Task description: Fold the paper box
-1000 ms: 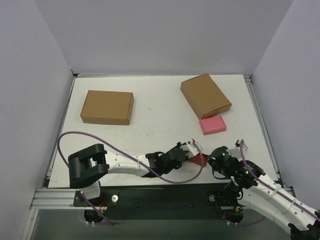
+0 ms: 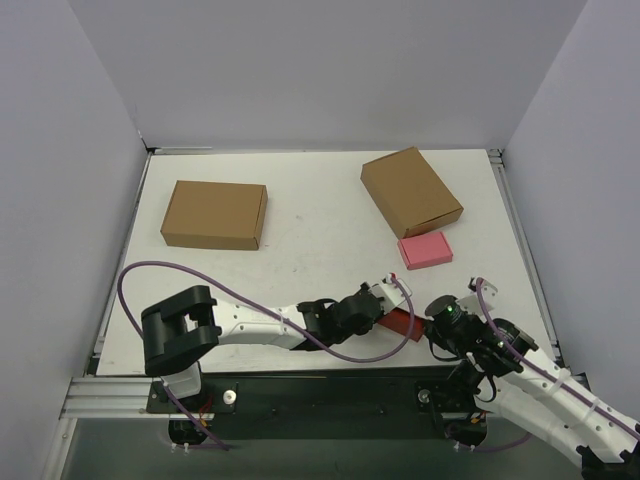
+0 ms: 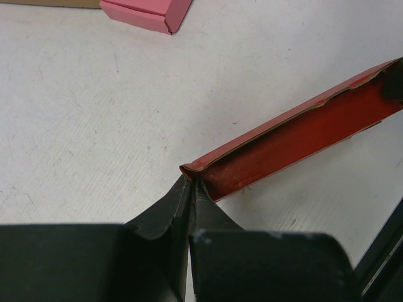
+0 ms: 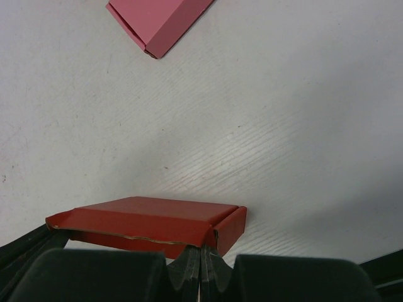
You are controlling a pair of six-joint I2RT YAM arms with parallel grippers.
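A red paper box [image 2: 403,324] lies near the table's front edge between both grippers. In the left wrist view the box [image 3: 302,148] shows a dark red inside and a bent cardboard flap along its upper side; my left gripper is shut on its near end. In the right wrist view the box [image 4: 132,217] has its flap folded over along the near side, and my right gripper is shut at its right corner; whether anything is between those fingertips is hidden.
A pink box [image 2: 425,249] lies behind the red one, against a brown box [image 2: 410,188]. Another brown box [image 2: 213,213] sits at back left. The centre of the white table [image 2: 300,240] is clear.
Both arms have shifted slightly to the right along the front of the table, and the red box between them with them.
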